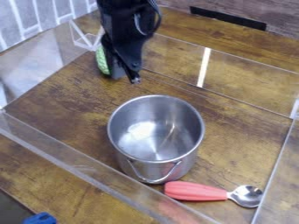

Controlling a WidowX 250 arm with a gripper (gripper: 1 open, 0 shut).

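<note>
My black gripper (pixel 131 72) hangs at the top centre, above and behind the steel pot, with nothing visible between its fingers; it looks shut. Just behind it, a green object (pixel 103 59) stands near the back left, partly hidden by the gripper. The empty steel pot (pixel 156 158) stands at the front centre of the wooden surface. A spoon with a red handle (pixel 205 191) and a metal bowl end lies at the pot's front right.
Clear plastic walls (pixel 82 171) edge the wooden area. The middle right and left of that area are clear. A blue object (pixel 40 218) sits outside at the bottom left.
</note>
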